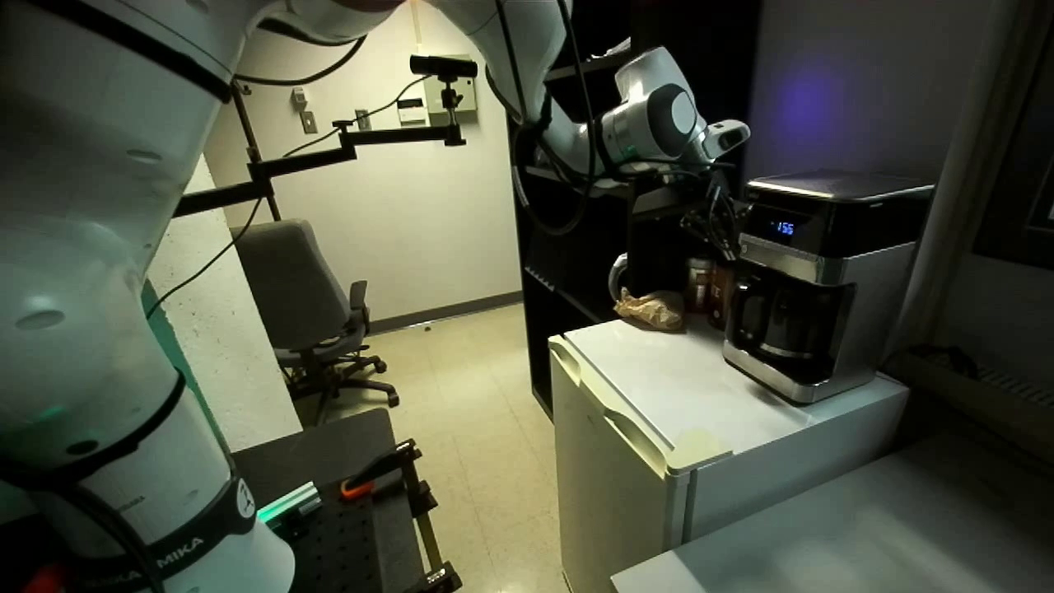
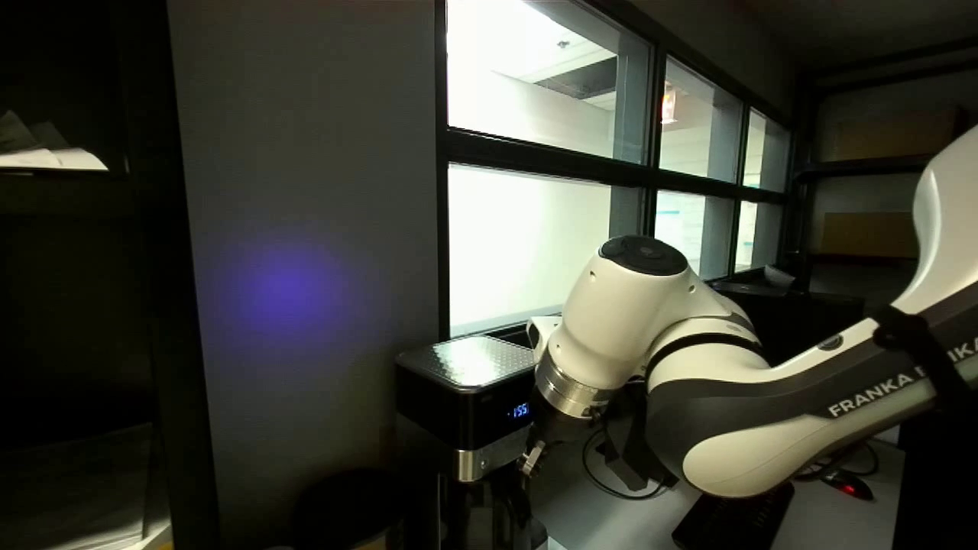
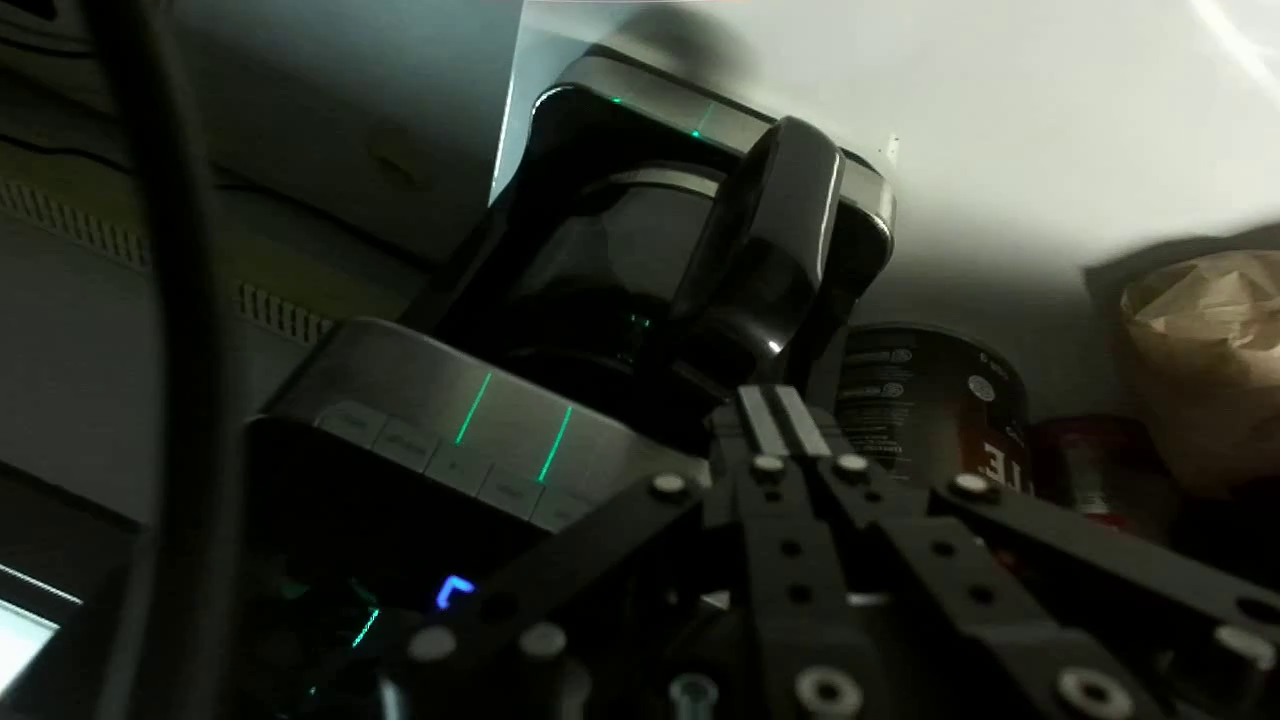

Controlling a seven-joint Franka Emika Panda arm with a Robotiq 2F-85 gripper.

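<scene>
A black and silver coffee maker (image 1: 879, 267) stands on the white mini fridge, its blue display lit. Inside its bay sits the glass carafe (image 3: 612, 240), whose black handle (image 3: 768, 240) faces outward. My gripper is shut, with nothing visible between its fingers. In the wrist view its tips overlap the lower end of the handle and the edge of the silver button panel (image 3: 480, 414); whether they touch the machine I cannot tell. Exterior view 1 has the gripper (image 1: 733, 247) close by the front of the machine, at about panel height.
Beside the coffee maker are a dark can (image 3: 930, 396), a reddish jar (image 3: 1098, 468) and a crumpled brown paper bag (image 1: 652, 310). Bare white fridge top (image 1: 682, 380) lies in front. A black shelf (image 1: 563, 267) rises behind.
</scene>
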